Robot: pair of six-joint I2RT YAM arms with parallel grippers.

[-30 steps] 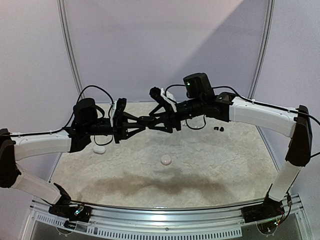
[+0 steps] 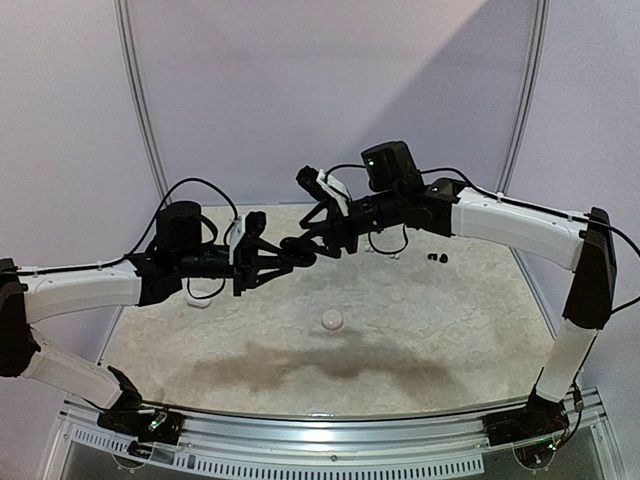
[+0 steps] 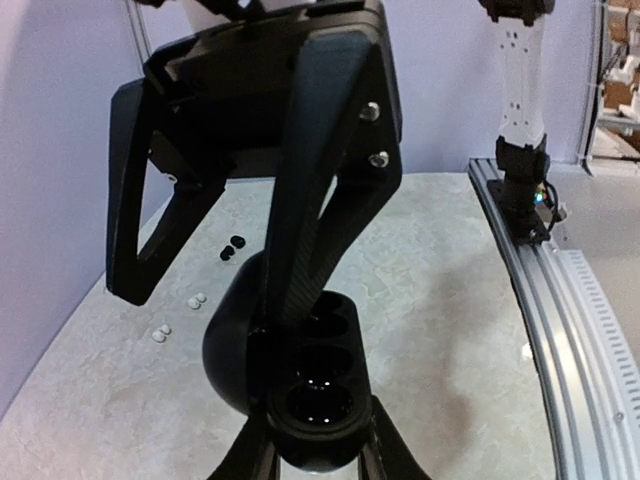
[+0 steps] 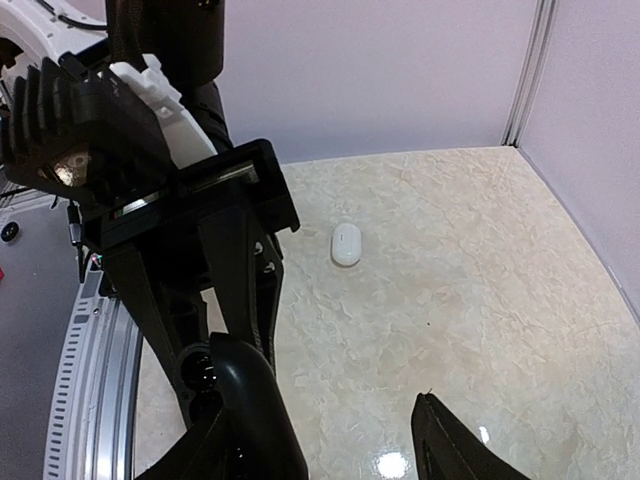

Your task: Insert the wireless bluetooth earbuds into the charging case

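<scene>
A black charging case (image 3: pixel 322 372) hangs above the table with its lid (image 3: pixel 232 335) swung open, showing empty-looking dark wells inside. My left gripper is shut on the case body. Against the open lid (image 4: pixel 255 405) lies one finger of my right gripper in the right wrist view; the other finger (image 4: pixel 455 440) stands well apart, so this gripper is open. From above, both grippers meet around the case (image 2: pixel 298 252). Two black earbuds (image 2: pixel 437 257) lie together on the table to the right, also visible as earbuds (image 3: pixel 233 247) in the left wrist view.
Two pairs of small white earbuds (image 3: pixel 197 300) rest on the table. A round pinkish-white case (image 2: pixel 332 319) sits mid-table, and a white case (image 2: pixel 198 300) lies below the left gripper. The front half of the table is otherwise clear.
The case, earlier appearing flat between the two grippers, now shows its lid spread from its body. My right gripper's fingers have spread, and it has shifted slightly upward in the top view.
</scene>
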